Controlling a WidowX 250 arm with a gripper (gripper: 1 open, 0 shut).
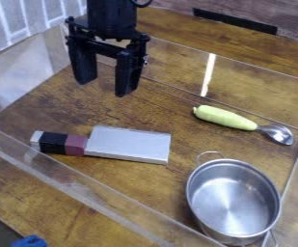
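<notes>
My black gripper (105,71) hangs open over the upper left of the wooden board, with two fingers pointing down and nothing visible between them. Below it lies a cleaver-like object with a flat silver blade (128,143) and a dark handle (65,143). At the right lies a silver spoon with a pale green handle. A steel pot (232,198) stands at the lower right.
Clear plastic walls (10,24) edge the work area at left, back and front. The middle and back of the wooden surface are bare. A small blue object (29,241) sits at the bottom left corner.
</notes>
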